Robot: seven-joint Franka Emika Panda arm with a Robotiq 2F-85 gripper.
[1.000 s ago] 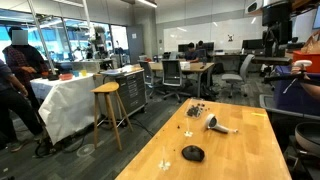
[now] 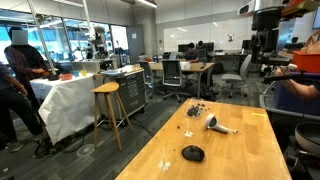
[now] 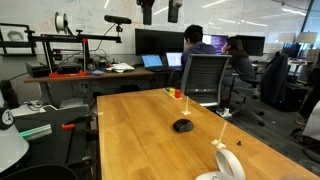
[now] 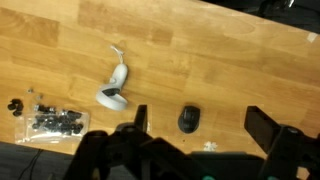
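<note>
High over the wooden table (image 2: 160, 160), my gripper (image 3: 160, 12) hangs open, with its two fingers well apart and nothing between them. Looking down in the wrist view, a black computer mouse (image 4: 189, 119) lies far below the gap of the gripper. To its left rests a white handheld device (image 4: 114, 88) with a narrow handle and a dark part near its wide end. The mouse (image 2: 193, 153) and the white device (image 2: 213, 123) lie apart on the tabletop. Exterior view 2 shows the mouse (image 3: 182, 126) midway and the white device (image 3: 219, 174) cut by the lower edge.
A clear bag of small dark parts (image 4: 58, 123) lies near the table edge, with loose black pieces beside it. Small white scraps (image 4: 210, 146) are scattered around. Much of the tabletop is bare. A wooden stool (image 2: 106, 90) and office chairs stand beyond the table.
In exterior view 1 the arm and gripper at the upper right have shifted slightly. The mouse and the white device lie where they were.
</note>
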